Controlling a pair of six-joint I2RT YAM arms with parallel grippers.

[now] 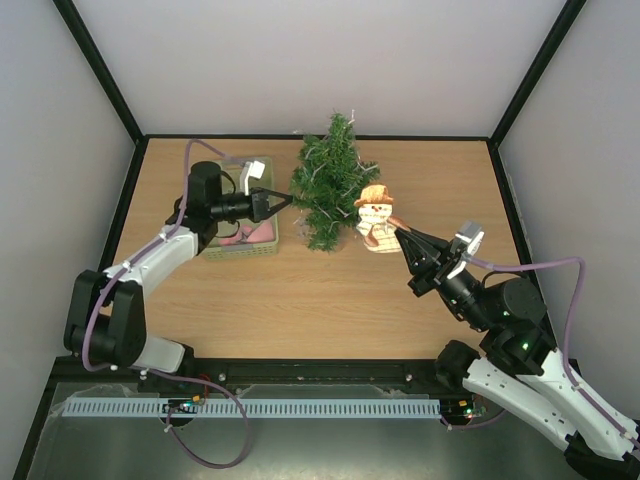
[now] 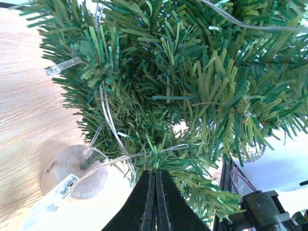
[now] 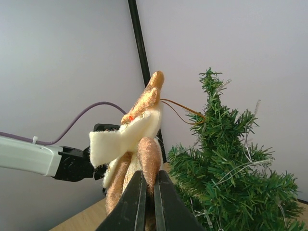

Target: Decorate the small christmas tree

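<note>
The small green tree (image 1: pixel 328 180) with clear light wire stands at the table's back centre. My left gripper (image 1: pixel 286 198) is at its left side; in the left wrist view its closed fingertips (image 2: pixel 155 180) meet the branches, with a thin branch tip pinched between them. My right gripper (image 1: pixel 402 232) is shut on a plush snowman ornament (image 1: pixel 376 208) with tan hat and cream body, held beside the tree's right side. In the right wrist view a brown string loop (image 3: pixel 183 106) runs from the ornament toward the branches.
A light green basket (image 1: pixel 240 252) with pink items sits under my left arm. The table (image 1: pixel 300 310) is clear at the front. Walls and dark frame posts surround the table.
</note>
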